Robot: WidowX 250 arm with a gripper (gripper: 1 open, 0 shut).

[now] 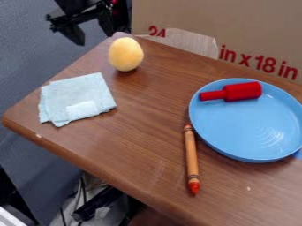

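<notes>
My black gripper hangs at the top left, above and left of a yellow rounded object on the wooden table; its two fingers are apart, with nothing visible between them. A folded pale blue cloth lies at the table's left. On the right, a blue plate holds a red cylindrical object with a handle, and an orange crayon lies beside the plate.
A cardboard box stands along the back. The middle of the wooden table is clear. Dark floor shows past the table's left edge.
</notes>
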